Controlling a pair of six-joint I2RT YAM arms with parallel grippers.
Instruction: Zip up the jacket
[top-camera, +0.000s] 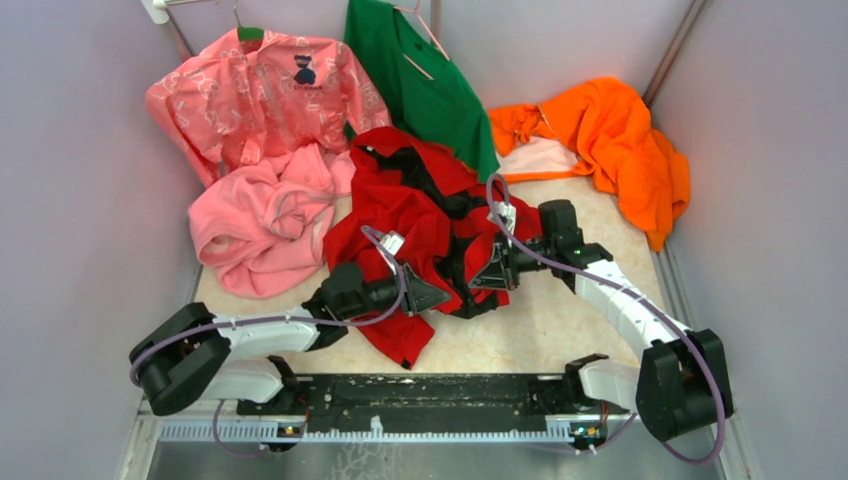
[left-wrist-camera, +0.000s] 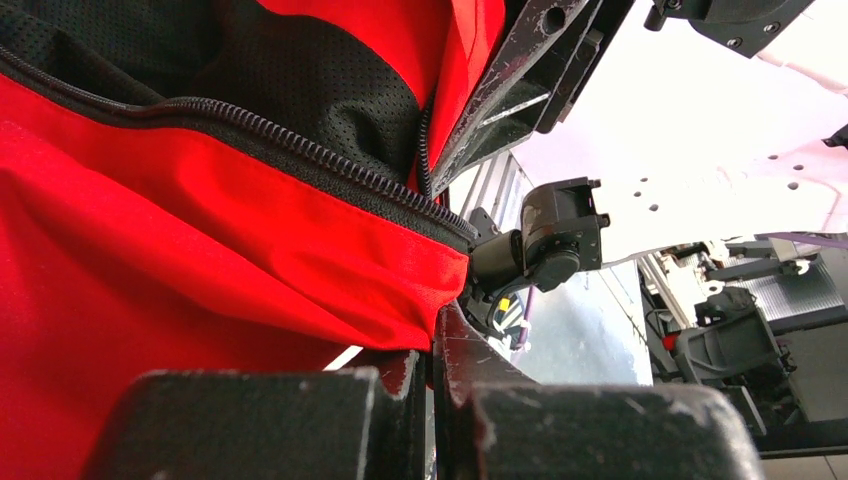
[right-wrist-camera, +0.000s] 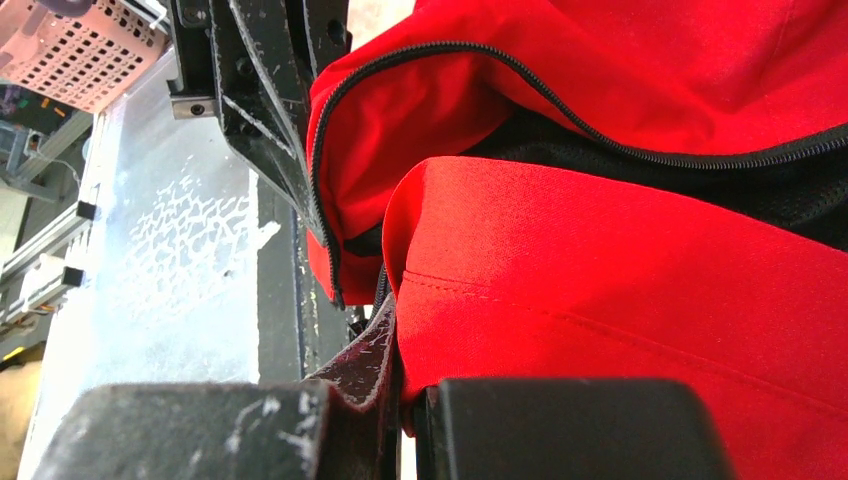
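Observation:
The red jacket lies crumpled mid-table, its front open over black mesh lining. In the left wrist view, one black zipper edge runs down to the hem corner, where my left gripper is shut on the red fabric. My right gripper is shut on the other front panel's lower edge in the right wrist view; the opposite zipper edge curves beyond it. In the top view the left gripper and right gripper are close together, slightly apart. I cannot make out the slider.
Pink clothing lies at the left below a hanging pink jacket. A green garment overlaps the red jacket's far side. An orange garment lies at the back right. Bare table shows at the front right.

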